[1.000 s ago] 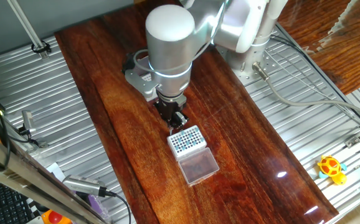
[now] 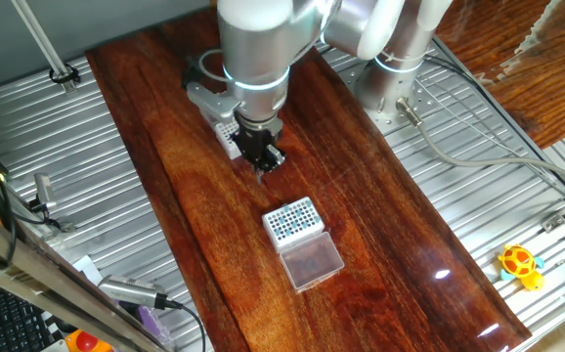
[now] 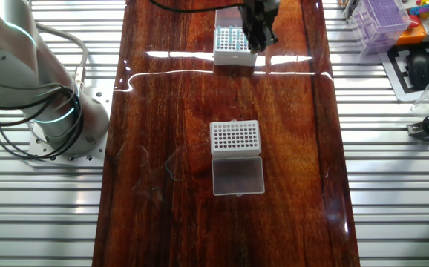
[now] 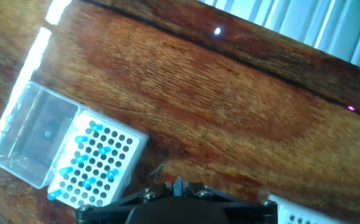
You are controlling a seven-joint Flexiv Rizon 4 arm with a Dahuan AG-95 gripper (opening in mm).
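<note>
A white rack with several blue tips (image 4: 99, 158) and its clear lid open stands on the wooden board; exterior view 1 has this blue-tipped rack (image 2: 293, 224) below the arm. My gripper is at the bottom of the wrist view, its fingers close together around a small pale-blue piece, seemingly a pipette tip. In exterior view 1 my gripper (image 2: 261, 168) hangs above the board, between the two racks, with a faint thin shape under it. A second white rack (image 3: 235, 139) shows no blue tips; the arm partly hides this second rack (image 2: 226, 135) in exterior view 1.
The second rack's clear lid (image 3: 238, 176) lies open beside it. Bare wooden board (image 2: 380, 254) surrounds both racks. A yellow-and-red turtle toy (image 2: 520, 264) sits off the board on the slatted metal table (image 2: 97, 166).
My gripper has moved away from the blue-tipped rack, toward the second rack, along with the arm. Both racks have stayed in place.
</note>
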